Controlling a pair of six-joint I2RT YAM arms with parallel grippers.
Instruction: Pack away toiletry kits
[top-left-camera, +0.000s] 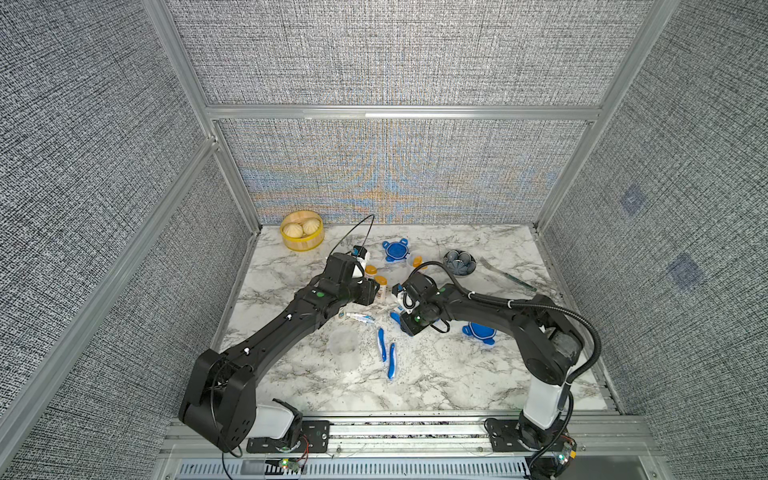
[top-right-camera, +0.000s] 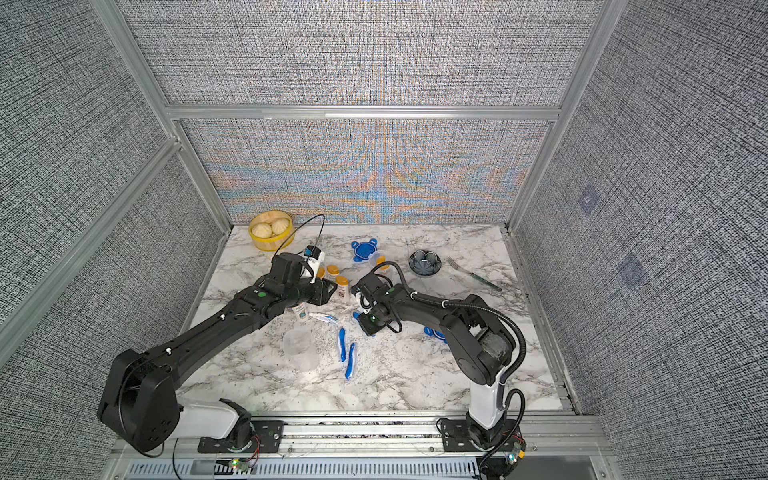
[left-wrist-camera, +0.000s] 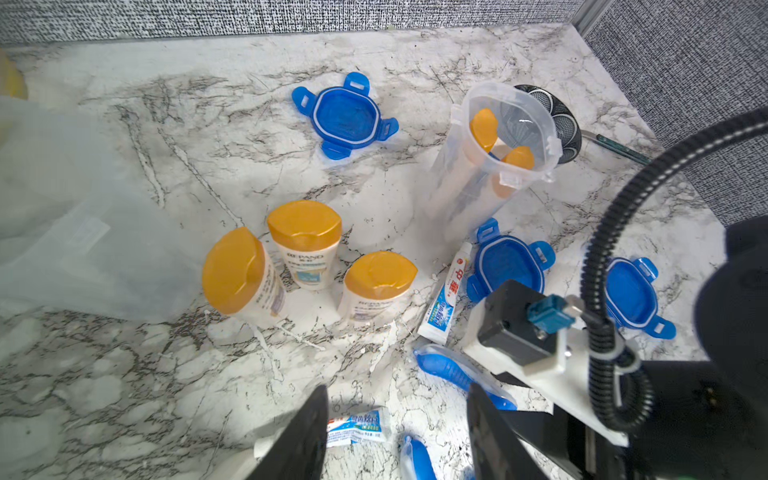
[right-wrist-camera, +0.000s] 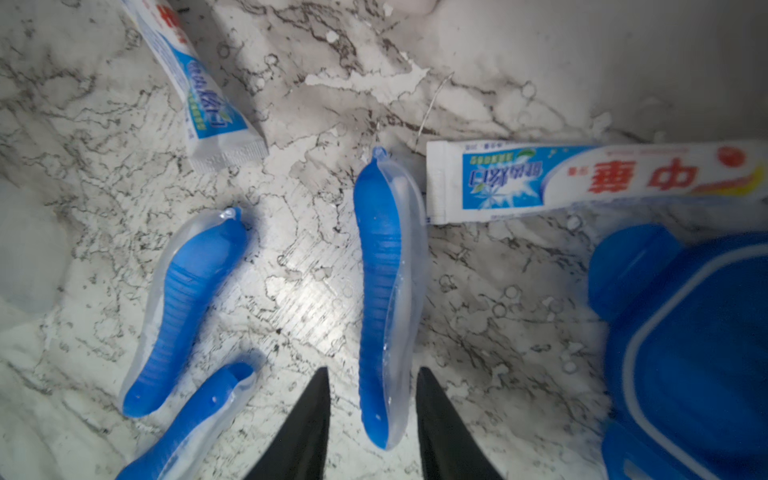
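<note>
My right gripper stands open over a wrapped blue toothbrush (right-wrist-camera: 378, 264), which lies on the table below and between its fingers. Two more wrapped toothbrushes (right-wrist-camera: 184, 308) lie to its left in the right wrist view, and a toothpaste tube (right-wrist-camera: 592, 177) lies to its right. My left gripper is open, nothing held between its fingers. Below it lies another toothpaste tube (left-wrist-camera: 356, 428). Ahead of it stand three orange-capped bottles (left-wrist-camera: 308, 240). A clear cup (left-wrist-camera: 456, 176) with two orange-capped bottles inside stands farther off, near a blue lid (left-wrist-camera: 508, 268).
Two other blue lids lie at the back (left-wrist-camera: 345, 118) and right (left-wrist-camera: 630, 293). A translucent container (left-wrist-camera: 88, 224) fills the left wrist view's left side. A bamboo steamer (top-left-camera: 301, 231) stands back left, a dark bowl (top-left-camera: 459, 263) back right. The table's front is mostly bare.
</note>
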